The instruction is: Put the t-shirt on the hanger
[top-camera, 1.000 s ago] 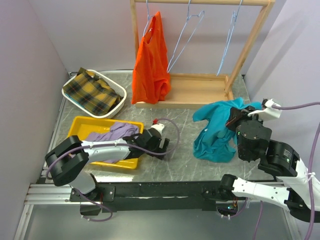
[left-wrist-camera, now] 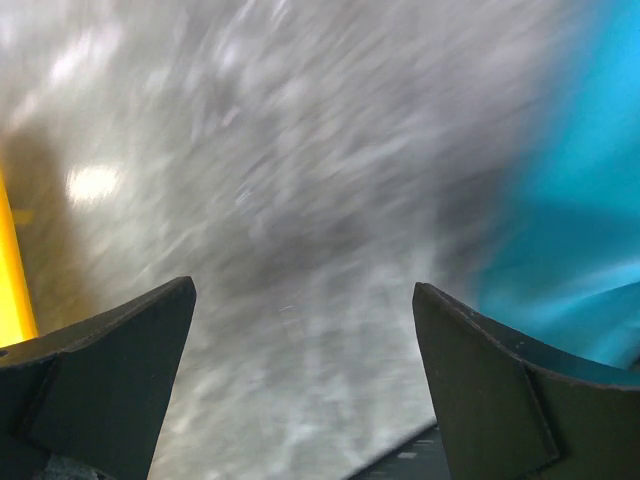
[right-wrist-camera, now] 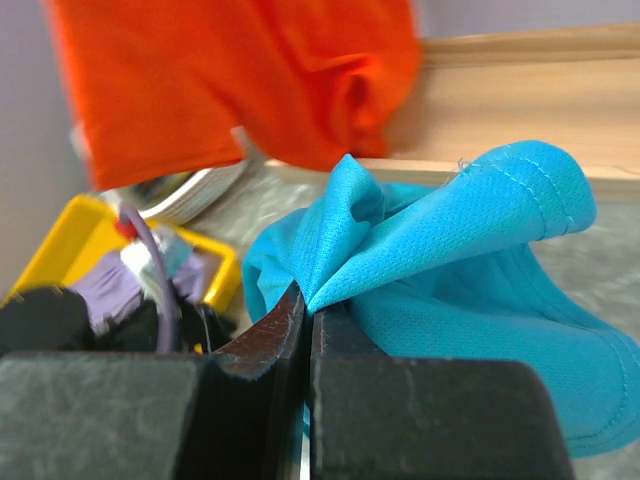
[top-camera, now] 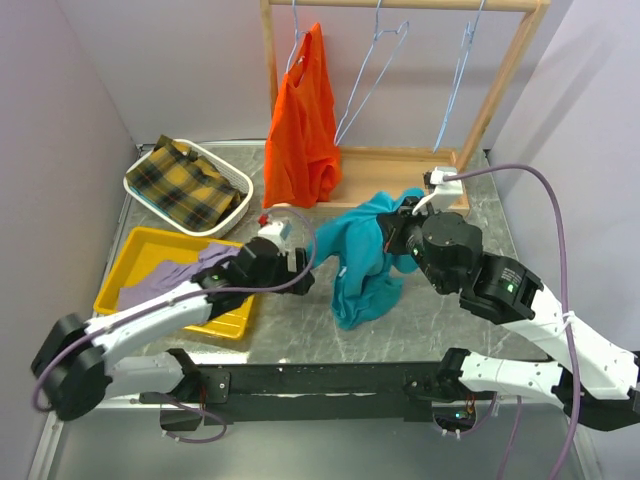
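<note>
A teal t shirt hangs bunched from my right gripper over the counter's middle; in the right wrist view its fabric rises from the shut fingertips. My left gripper is open just left of the shirt; in the left wrist view bare counter lies between its fingers, with blurred teal cloth to the right. Blue wire hangers hang on the wooden rack behind, one carrying an orange garment.
A yellow tray with lilac cloth sits at left, a white basket with plaid cloth behind it. The rack's wooden base lies behind the shirt. Side walls bound the counter.
My right gripper has moved left with the teal shirt, bringing it toward the middle. The left gripper has shifted slightly left and toward the back.
</note>
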